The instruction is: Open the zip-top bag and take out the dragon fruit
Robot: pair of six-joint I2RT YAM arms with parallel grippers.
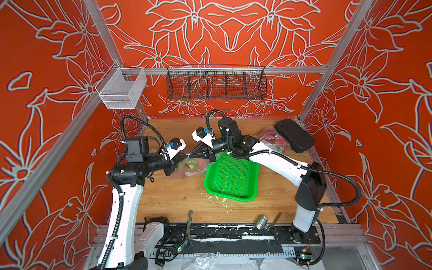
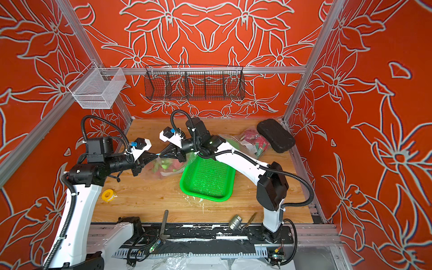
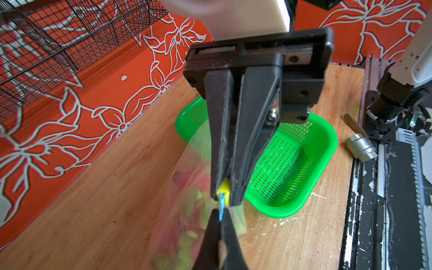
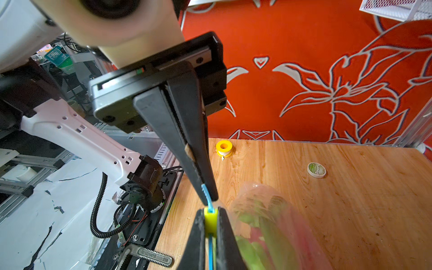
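Note:
A clear zip top bag [image 3: 180, 225] with a red and green dragon fruit [image 4: 265, 234] inside hangs beneath both grippers. Tip to tip, my left gripper [image 1: 185, 155] and right gripper [image 1: 191, 155] meet above it, left of the green basket. The right gripper is shut on the bag's yellow zip slider [image 4: 210, 222]. From the slider a blue zip strip [image 3: 221, 208] runs to the fingertips of the left gripper, which is shut on the end of it. Both wrist views show fingers of the opposite gripper closed together. The bag's mouth is partly hidden behind the fingers.
The green basket [image 1: 231, 195] looks empty. Another bagged dragon fruit [image 2: 258, 141] lies at the back right by a black case [image 2: 275, 135]. A yellow tape roll [image 2: 108, 195] and a small round tin [image 4: 316, 170] are on the left. The front table is mostly clear.

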